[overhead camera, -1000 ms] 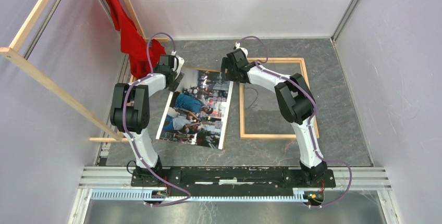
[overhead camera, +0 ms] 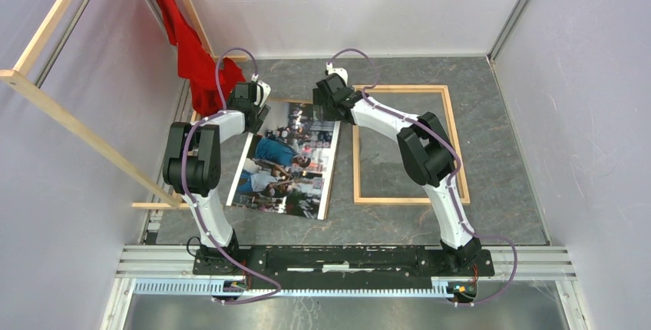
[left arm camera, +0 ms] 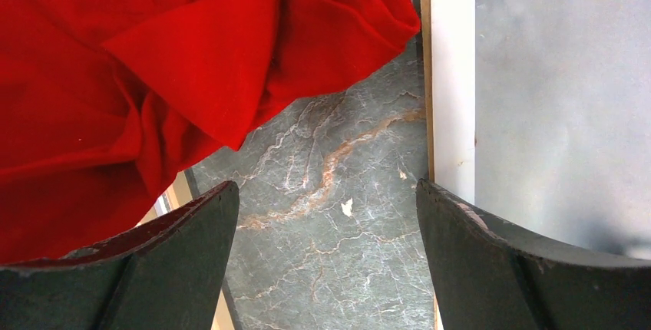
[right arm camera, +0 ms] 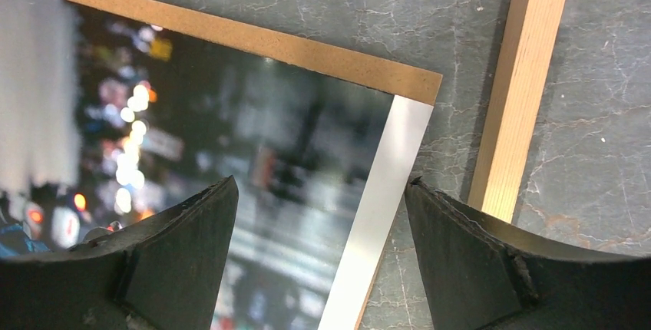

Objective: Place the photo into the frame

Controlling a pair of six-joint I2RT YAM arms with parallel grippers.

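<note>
The photo lies tilted on the grey floor, image up, with white strips along its sides. Right of it, and apart from it, lies the empty wooden frame. At the photo's far left corner, my left gripper is open; its right finger is by the photo's white-edged side and bare floor shows between the fingers. My right gripper is over the far right corner with its fingers apart. Its right fingertip meets the white strip's outer edge, while the left one is above the printed picture.
Red cloth hangs from a wooden rack at the left, its lower end close to my left gripper. A narrow strip of floor separates photo and frame; my right arm crosses over the frame.
My right gripper has moved left, against the photo's right edge. The photo has shifted slightly left with it. The left arm stays where it was.
</note>
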